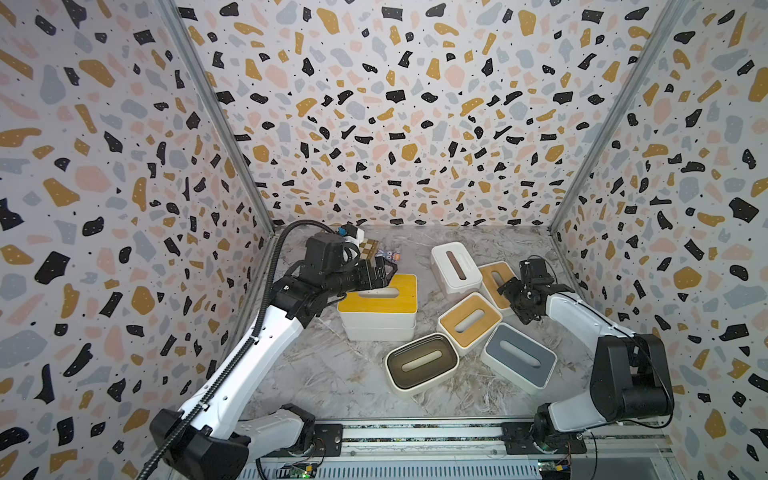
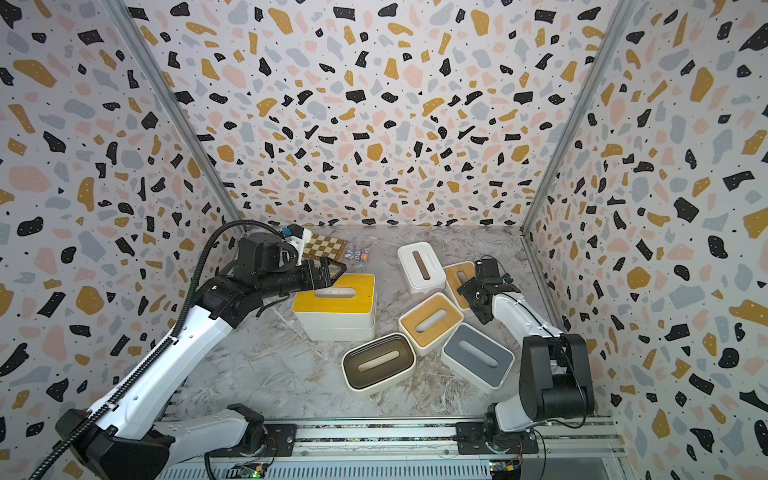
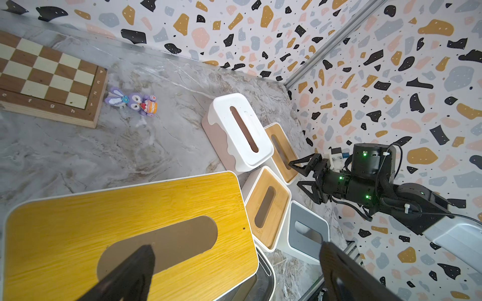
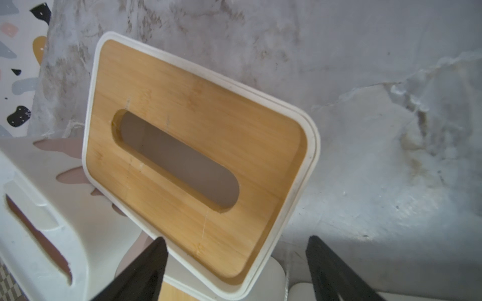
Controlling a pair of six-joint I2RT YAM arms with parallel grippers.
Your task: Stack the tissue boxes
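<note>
My left gripper (image 1: 376, 272) is open above the large yellow-lidded box (image 1: 377, 308). At the right, my right gripper (image 1: 516, 300) hovers with parted fingers over the back wooden-lidded box (image 4: 200, 90), nothing visible between them. A white-topped box (image 3: 238, 128) stands left of that box. In front are another wooden-lidded box (image 2: 424, 312), a grey-lidded box (image 2: 488, 368) and a dark-lidded box (image 2: 368, 376), all set out on the marble table.
A checkered board (image 3: 50, 75) and a small purple toy (image 3: 128, 100) lie at the back left. Bare table (image 2: 264, 376) is free at the front left. Patterned walls enclose the sides and back.
</note>
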